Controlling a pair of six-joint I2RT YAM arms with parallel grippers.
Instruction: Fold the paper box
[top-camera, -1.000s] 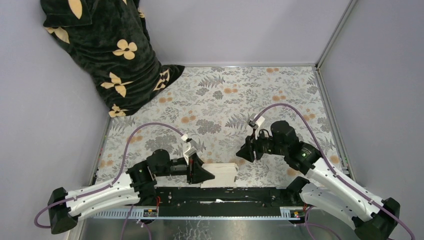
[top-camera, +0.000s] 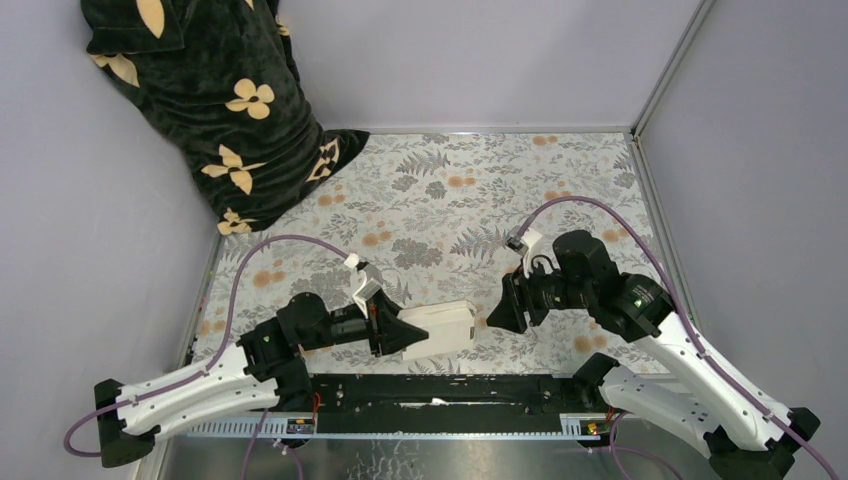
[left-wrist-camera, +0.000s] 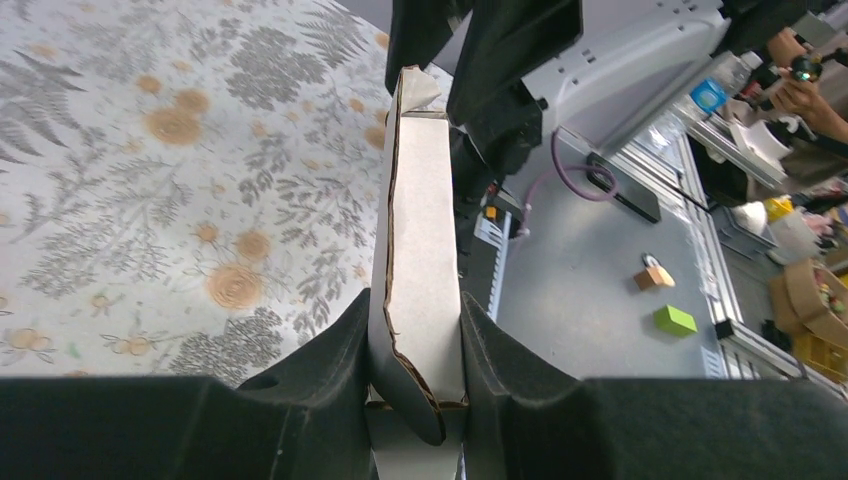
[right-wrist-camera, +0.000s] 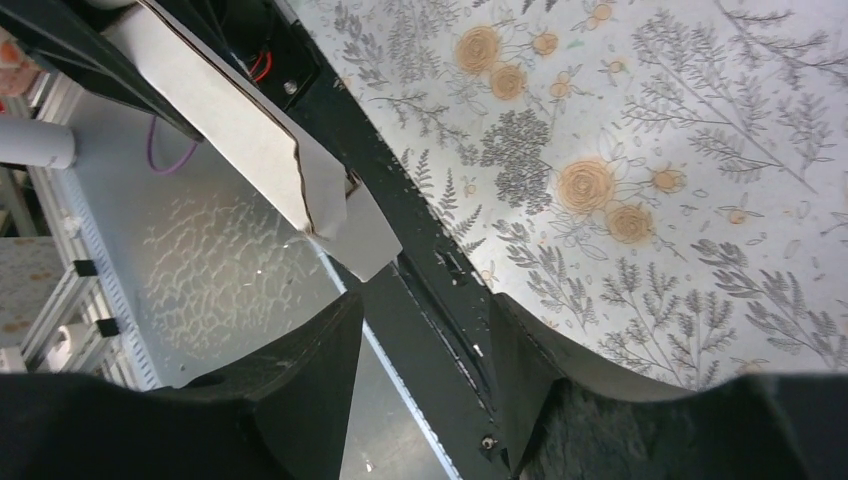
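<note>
My left gripper (top-camera: 388, 330) is shut on the white paper box (top-camera: 440, 328), which it holds over the table's front edge. In the left wrist view the box (left-wrist-camera: 425, 230) stands long and narrow between the fingers, a loose flap at its far end. In the right wrist view the box (right-wrist-camera: 230, 120) slants at upper left, with bent flaps at its free end. My right gripper (top-camera: 510, 310) is right of the box, apart from it, its fingertips parted and nothing between them.
The floral table top (top-camera: 450, 200) is clear behind both arms. A dark green patterned cushion (top-camera: 200, 120) fills the back left. Walls close in the sides and back.
My right arm has shifted up and right; it was further left 1.1 seconds ago.
</note>
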